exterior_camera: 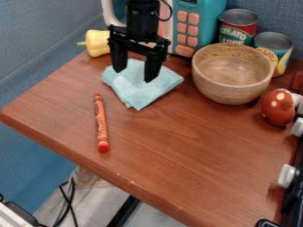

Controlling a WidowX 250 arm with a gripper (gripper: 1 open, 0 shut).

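Observation:
A black gripper [136,64] hangs over a folded light-blue cloth [144,90] at the back left of the wooden table. Its fingers point down just above the cloth and look spread apart; I see nothing clearly held between them. An orange crayon [102,122] lies to the front left of the cloth.
A wooden bowl [231,80] is right of the cloth, with cans [236,28], a red-brown round object [277,107] and a dark appliance at the right edge. A teal microwave [201,22] and yellow object [97,42] stand behind. The front middle is clear.

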